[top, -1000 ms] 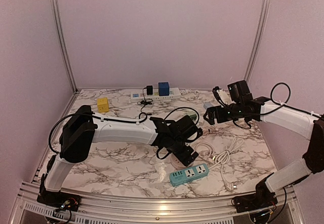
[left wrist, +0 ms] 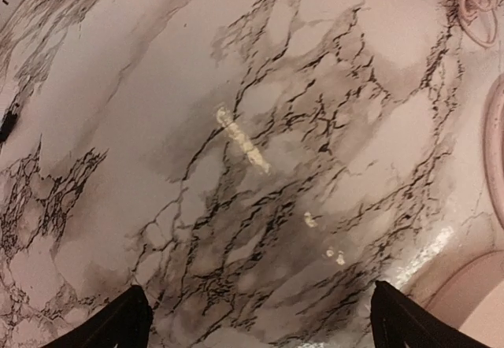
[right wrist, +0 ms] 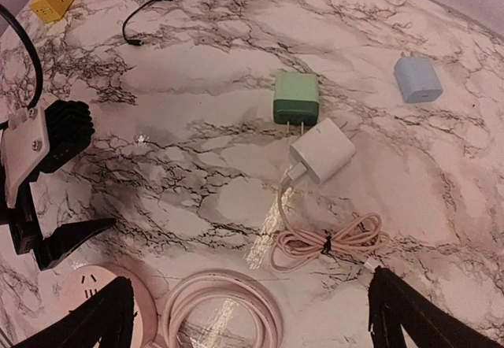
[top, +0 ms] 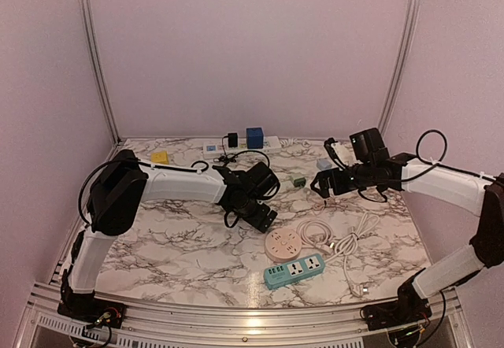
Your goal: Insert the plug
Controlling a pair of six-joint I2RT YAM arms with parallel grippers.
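A green plug [right wrist: 296,96] lies on the marble table in the right wrist view, its prongs toward the camera. Touching or close beside it is a white adapter [right wrist: 323,151] with a bundled pink cable. A pale blue plug [right wrist: 417,79] lies farther right. My right gripper [top: 321,185] hovers near the green plug [top: 298,181], open and empty. My left gripper [top: 265,220] is open over bare marble, just behind the round pink socket [top: 283,245], whose edge shows at the lower right of the left wrist view. The teal power strip [top: 294,271] sits in front of that socket.
At the back stands a white power strip [top: 272,145] with a blue block [top: 254,138] and a black plug [top: 232,140] on it. A yellow block [top: 160,157] is at the back left. White coiled cables [top: 346,244] cover the right front; the left front is clear.
My left gripper has drawn back and left, away from the round pink socket, which is now uncovered. The right gripper has shifted slightly left.
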